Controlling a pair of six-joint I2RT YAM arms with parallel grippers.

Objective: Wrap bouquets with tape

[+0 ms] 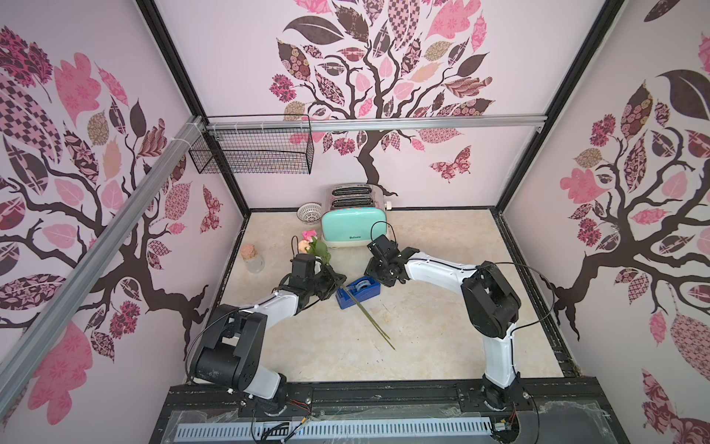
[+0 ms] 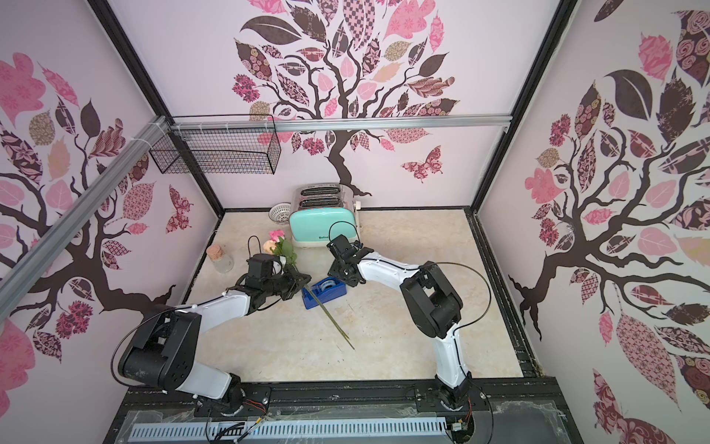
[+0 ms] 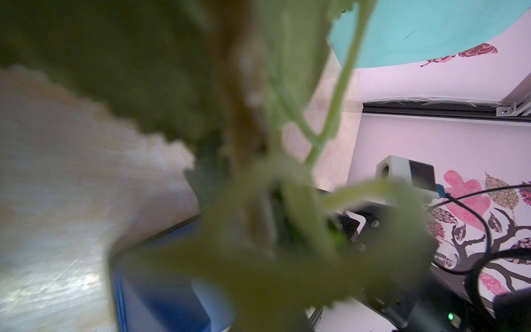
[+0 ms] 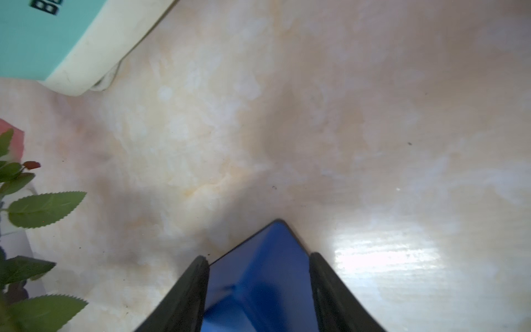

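The bouquet's pink and peach flowers [image 1: 307,239] rise behind my left gripper [image 1: 339,284]. Its long stems [image 1: 375,327] run down to the right, across the tape dispenser and over the table. My left gripper is shut on the stems; blurred leaves [image 3: 127,72] hide its fingertips in the left wrist view. The blue tape dispenser [image 2: 337,293] lies on the table beneath the stems. My right gripper has its fingers [image 4: 192,290] apart, one on each side of the dispenser's end [image 4: 276,276]. Whether both press on it I cannot tell.
A mint toaster [image 1: 353,225] stands behind the grippers, with a small white basket [image 1: 310,213] beside it. A corked jar [image 1: 253,260] is at the left. Free table lies in front and at the right.
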